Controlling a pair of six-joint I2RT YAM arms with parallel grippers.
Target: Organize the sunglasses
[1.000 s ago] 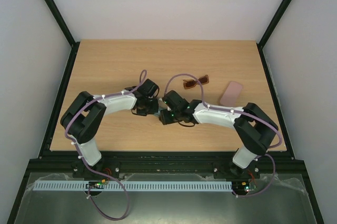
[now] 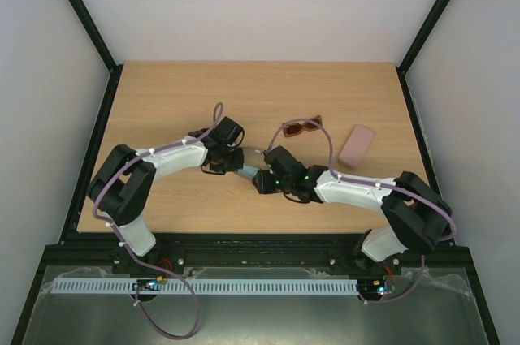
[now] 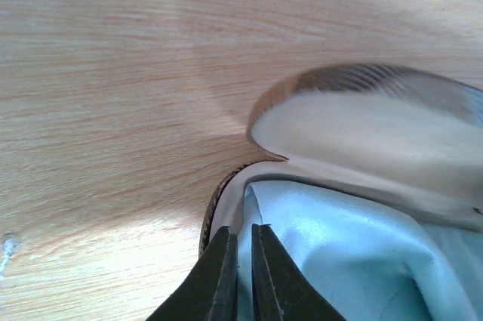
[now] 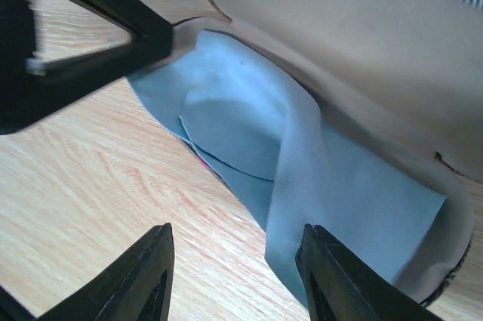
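An open case [image 4: 362, 49] with a pale lining and a light blue cloth [image 4: 226, 117] in it lies mid-table, between the grippers. In the left wrist view my left gripper is over the case's near end at the cloth's edge, fingertips close together; whether anything is between them is unclear. My right gripper stands open above the case, with the cloth beneath and between its fingers in view. Brown sunglasses [image 2: 302, 127] lie on the table behind the right arm.
A pink case [image 2: 356, 144] lies at the right of the table. The back and left back of the table are clear.
The right arm has moved right from where it was a second ago, uncovering more of the case and cloth. The left arm has shifted only slightly.
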